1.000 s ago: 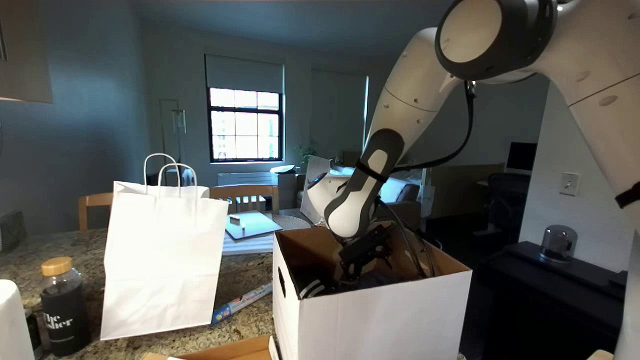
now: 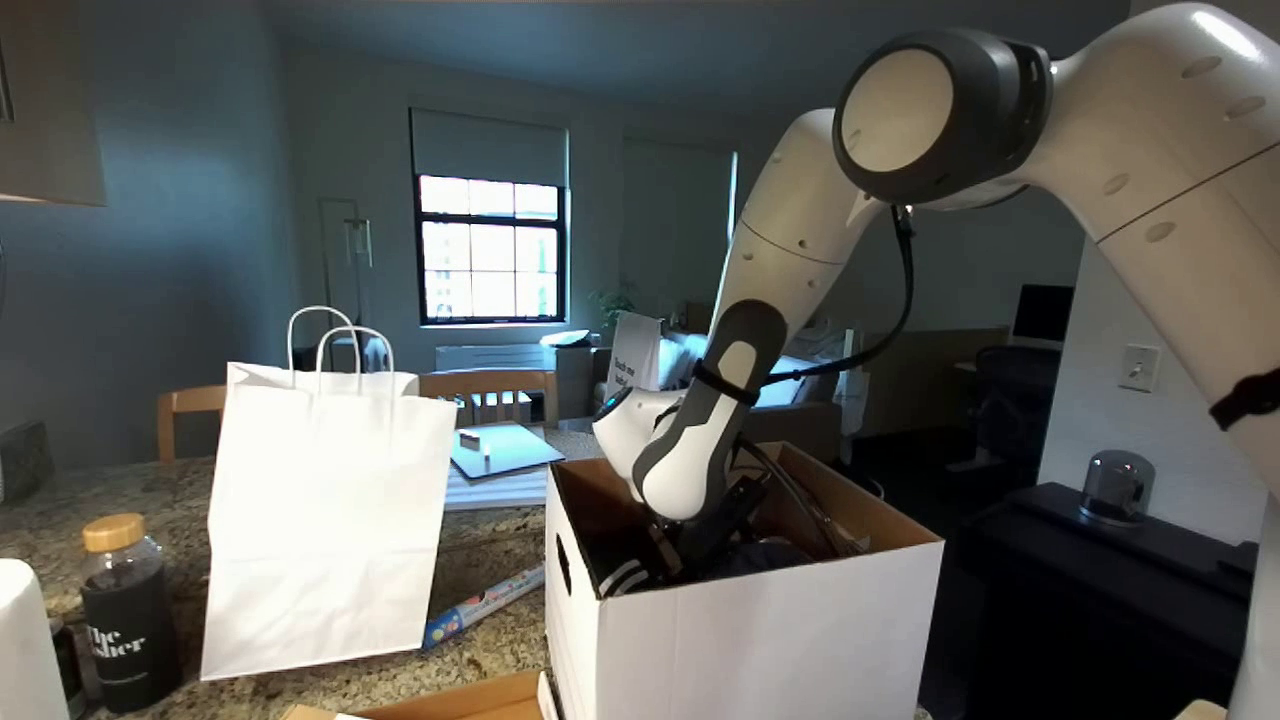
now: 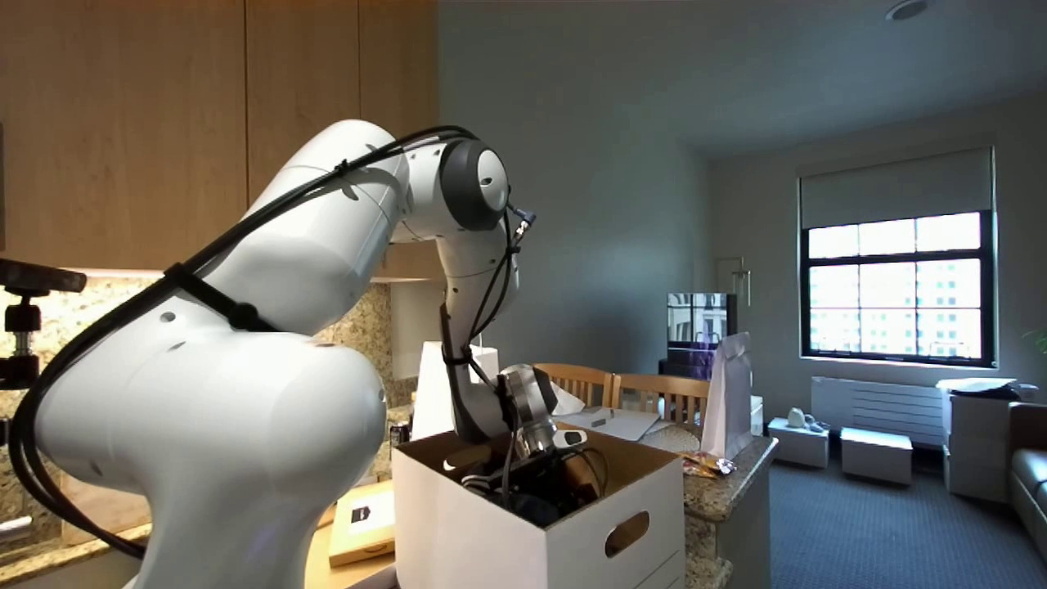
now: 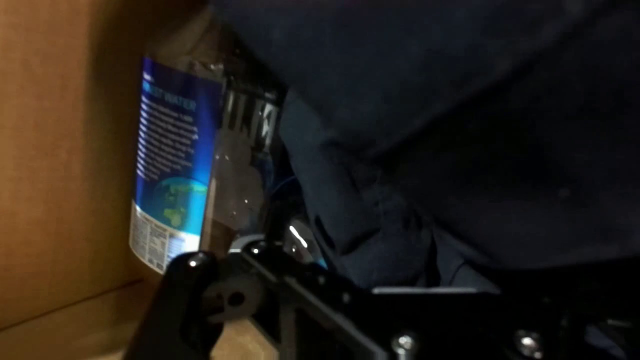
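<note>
My gripper is down inside a white cardboard box (image 2: 756, 642), its dark body stretched across the bottom of the wrist view. It is open, with nothing seen held; the fingertips are partly lost in the dark. Just beyond its left part, a clear plastic bottle with a blue label (image 4: 174, 156) lies against the brown box wall. Dark navy cloth (image 4: 408, 180) fills the middle and right of that view, close to the gripper. In exterior view 2 the box rim (image 3: 628, 471) hides the box's floor.
A white paper bag (image 2: 330, 528) and a bottle with a wooden cap (image 2: 130, 618) stand left of the box on the counter. A blue patterned tube (image 2: 480, 606) lies between bag and box. The box walls closely surround the gripper.
The arm has moved lower and somewhat left in exterior view 1. My gripper, earlier partly visible above the rim, is now deeper in the box.
</note>
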